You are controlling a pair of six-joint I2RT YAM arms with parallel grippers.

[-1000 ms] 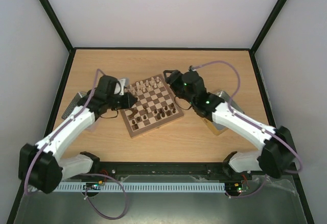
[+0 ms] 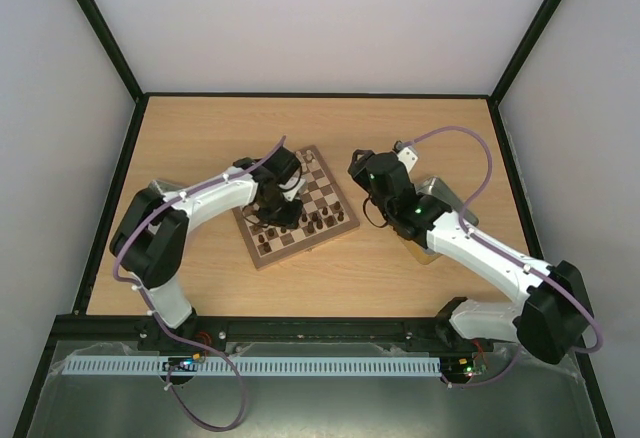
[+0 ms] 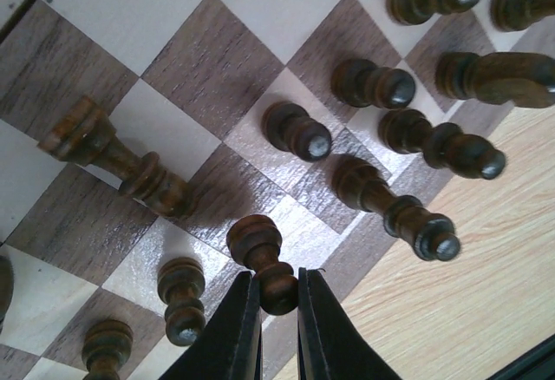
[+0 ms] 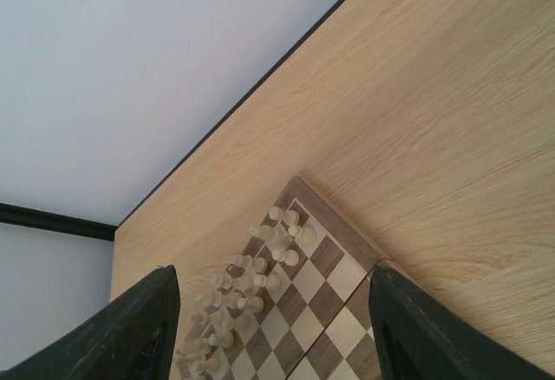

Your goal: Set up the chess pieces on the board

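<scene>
My left gripper hangs over the dark side of the chessboard (image 2: 287, 252), shut on a dark brown pawn (image 3: 260, 243). In the left wrist view other dark pieces stand around it: a pawn (image 3: 180, 298), a taller piece (image 3: 407, 224), a knight (image 3: 503, 78) and several more. A larger dark piece (image 3: 111, 153) is left of the held pawn. My right gripper stands open, empty, right of the board and raised. In the right wrist view light pieces (image 4: 277, 237) are grouped at the board's far end.
Trays (image 2: 450, 203) lie at the right under the right arm, and another (image 2: 165, 187) at the left, partly hidden by the left arm. The wooden table (image 2: 330, 123) is clear behind the board and in front of it.
My left gripper has moved right, in over the board, from its left edge a second ago. The right arm shifted slightly rightward.
</scene>
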